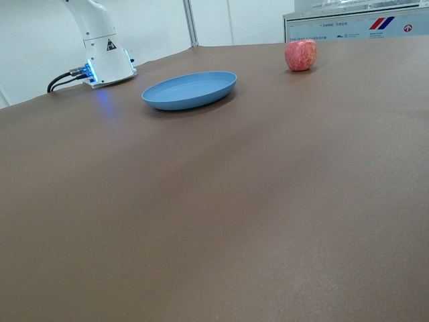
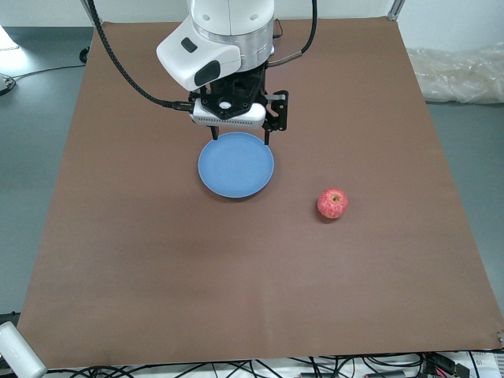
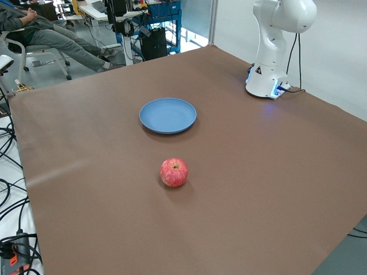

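A red apple (image 2: 332,203) rests on the brown table to the right of a blue plate (image 2: 236,169) in the left view. The apple (image 1: 301,55) is behind and right of the plate (image 1: 189,90) in the top view, and nearer than the plate (image 3: 167,116) in the right view, where the apple (image 3: 174,172) sits alone. My gripper (image 2: 241,137) hangs over the plate's far edge in the left view, its two dark fingers pointing down, apart, with nothing seen between them. It is out of sight in the other views.
The brown table (image 2: 252,276) is otherwise bare, with wide free room around plate and apple. Cables (image 3: 14,200) lie beside one table edge, and a white wall (image 3: 338,57) stands behind the arm. A seated person is beyond the table in the right view.
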